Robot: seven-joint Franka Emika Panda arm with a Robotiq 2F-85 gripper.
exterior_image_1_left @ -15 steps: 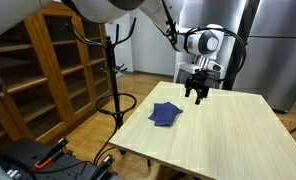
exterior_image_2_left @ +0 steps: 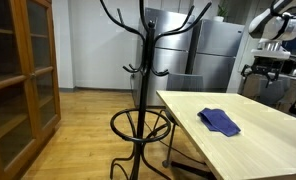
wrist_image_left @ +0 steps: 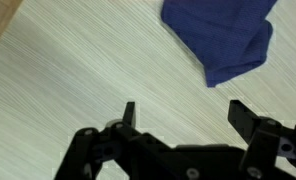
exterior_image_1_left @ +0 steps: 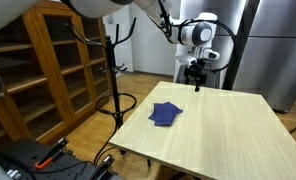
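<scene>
A dark blue cloth (exterior_image_1_left: 165,114) lies folded on the light wooden table (exterior_image_1_left: 218,135), near its left side. In the other outside view the same cloth (exterior_image_2_left: 218,121) rests close to the table's edge. High over the table's far part hangs my gripper (exterior_image_1_left: 198,88), clear of the cloth. Seen from the wrist, the cloth (wrist_image_left: 226,35) is at the upper right, and bare tabletop shows between the widely parted fingers. My gripper is open and holds nothing.
A black coat stand (exterior_image_2_left: 140,90) rises beside the table. Glass-fronted wooden cabinets (exterior_image_1_left: 73,65) line the left. The right and near parts of the tabletop are bare.
The cloth has stayed in place.
</scene>
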